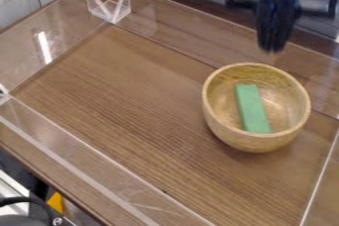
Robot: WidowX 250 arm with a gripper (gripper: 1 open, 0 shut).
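A light wooden bowl [215, 106] sits on the right half of the wooden table, with a flat green block [252, 106] lying inside it. My black gripper [279, 34] is raised above and behind the bowl, blurred by motion, and its fingertips are closed together. Nothing green is up with it.
A small clear plastic holder [109, 7] stands at the back left of the table [106, 101]. A wall runs along the back right. The left and front of the table are clear.
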